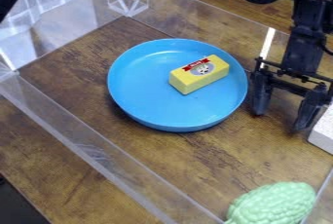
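My black gripper (282,96) is low at the right side of the table, open, its fingers pointing down beside a white object (321,130) cut off by the right edge. To its left lies a blue plate (156,99) with a yellow box (198,79) bearing a red label on it. Whether the fingertips touch the tabletop is hard to tell.
A green textured object (271,205) lies at the bottom right. Clear plastic walls edge the wooden table (58,72), and a narrow white strip stands behind the gripper. Bare wood shows left of the plate and below it.
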